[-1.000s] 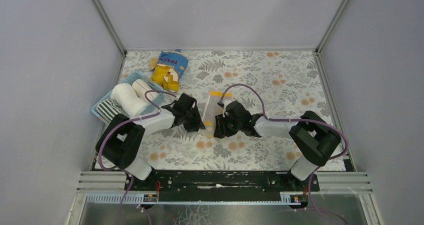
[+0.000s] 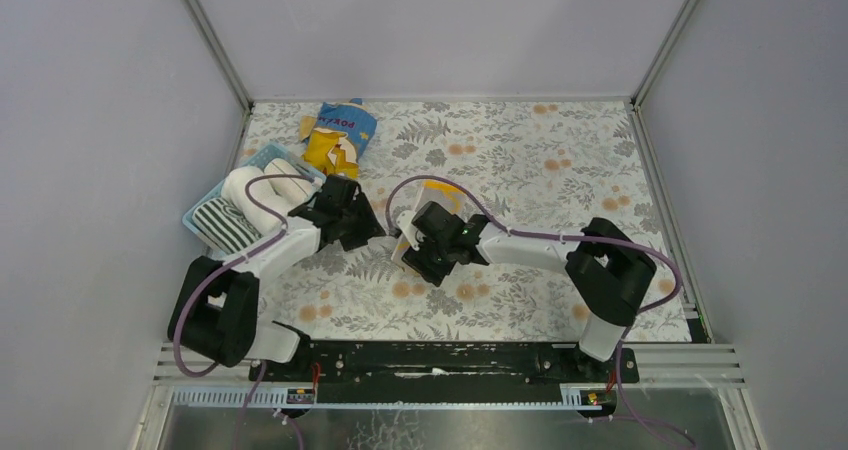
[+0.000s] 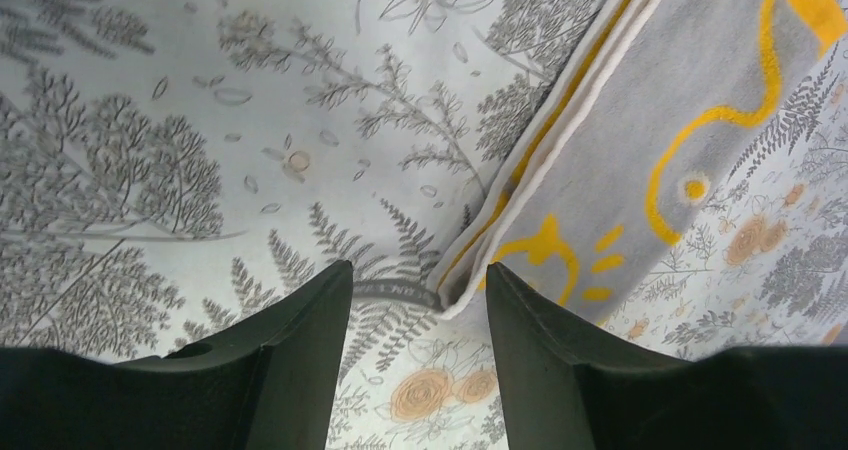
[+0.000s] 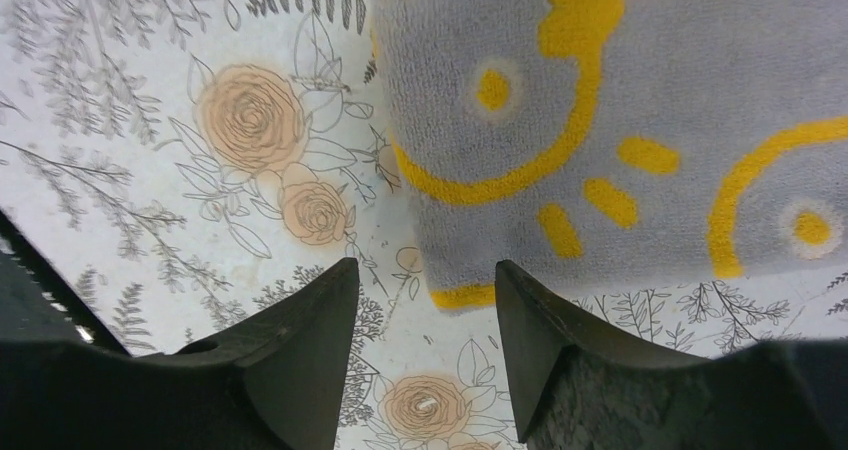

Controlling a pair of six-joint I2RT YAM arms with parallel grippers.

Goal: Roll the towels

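Note:
A folded grey towel with yellow markings (image 2: 427, 202) lies on the table's middle, long and narrow. Its layered long edge shows in the left wrist view, where the towel (image 3: 640, 140) runs up to the right. My left gripper stands open, left of the towel in the top view, nothing between its fingers. Over the near end of the towel is my right gripper (image 2: 420, 262), hiding part of it. In the right wrist view the towel's corner (image 4: 460, 270) lies beside the open fingers, and the right gripper is empty.
At the left stands a light blue basket (image 2: 200, 202) with rolled white towels (image 2: 255, 202) and a striped one (image 2: 225, 225). A blue and yellow bag (image 2: 345, 135) lies behind it. The table's right half is largely bare.
My left gripper has moved left, away from the towel's edge. My right gripper has shifted left across the towel's near end. The towel appears to stay in place.

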